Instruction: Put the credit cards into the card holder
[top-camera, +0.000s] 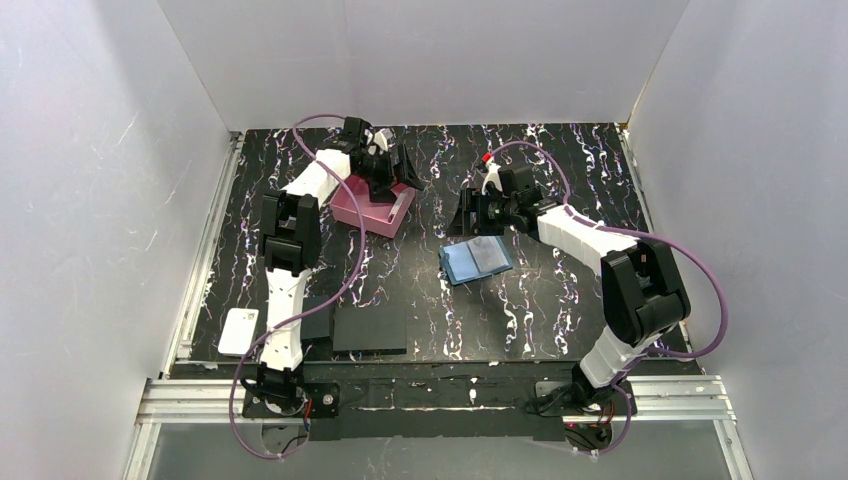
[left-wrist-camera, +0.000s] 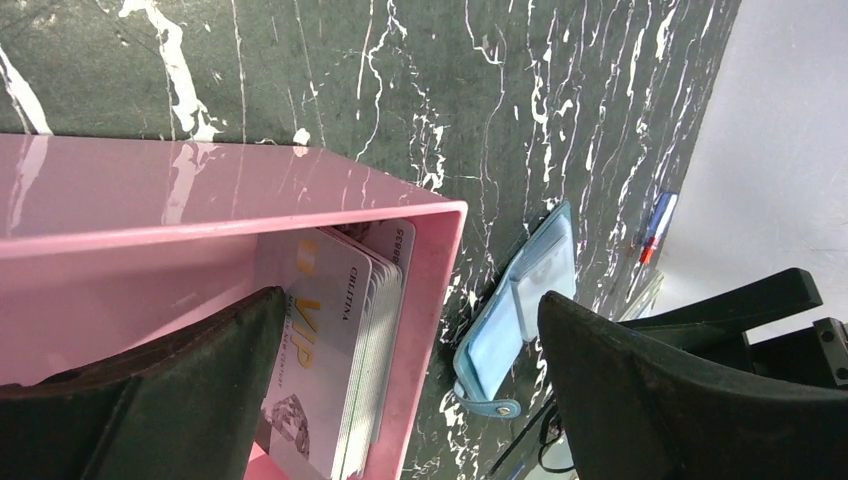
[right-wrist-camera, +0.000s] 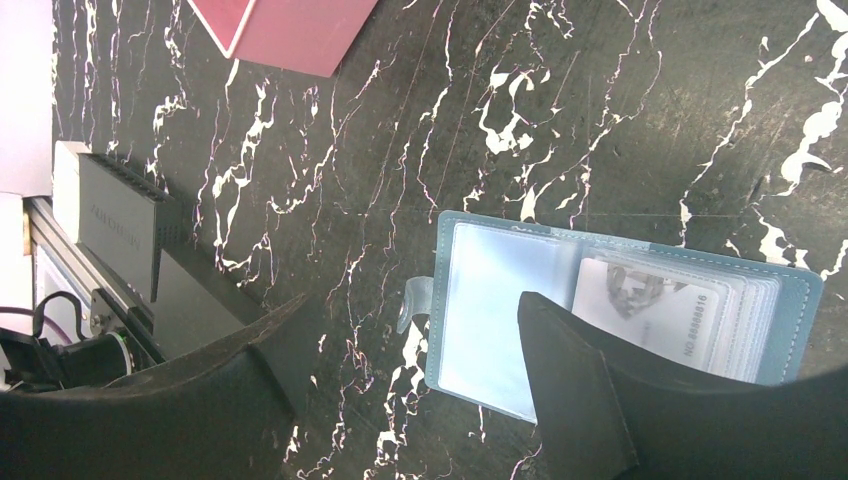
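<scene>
A stack of cards (left-wrist-camera: 320, 350) leans on edge against the right wall of the pink box (top-camera: 372, 218). Over that box my left gripper stands open; in its wrist view one finger (left-wrist-camera: 190, 390) overlaps the cards' left edge, the other (left-wrist-camera: 640, 390) appears beyond the box wall. Nothing is held between them. The blue card holder (right-wrist-camera: 510, 310) lies spread open on the table, its left clear sleeve without a card and its right side showing a white card (right-wrist-camera: 650, 310). Just behind the holder in the top view, my right gripper is open and empty.
Dark flat boxes (top-camera: 370, 329) lie at the front left edge, with a white object (top-camera: 238, 331) beside them. A red-and-blue item (left-wrist-camera: 656, 225) is at the table's edge. Bare table separates the pink box from the holder.
</scene>
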